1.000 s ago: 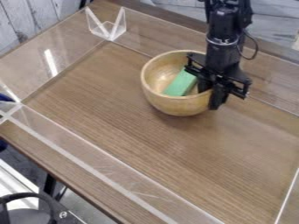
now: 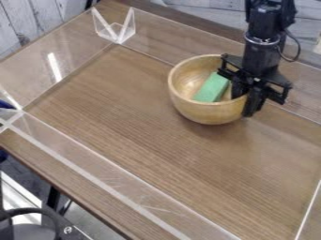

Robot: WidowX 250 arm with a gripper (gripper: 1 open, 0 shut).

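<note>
A tan wooden bowl (image 2: pixel 201 111) sits on the wooden table, right of centre toward the back, with a green block (image 2: pixel 212 87) inside it. My black gripper (image 2: pixel 242 94) comes down from the top right at the bowl's right side and is shut on the rim. The fingertips are partly lost in dark clutter against the bowl, so their exact hold on the rim is hard to make out.
A small white wire-like object (image 2: pixel 114 26) stands at the back left. The table (image 2: pixel 138 178) is bare across the front and left. Dark objects lie at the lower left edge, outside the main surface.
The gripper and the bowl have moved to the right over the last second, with the green block still inside the bowl.
</note>
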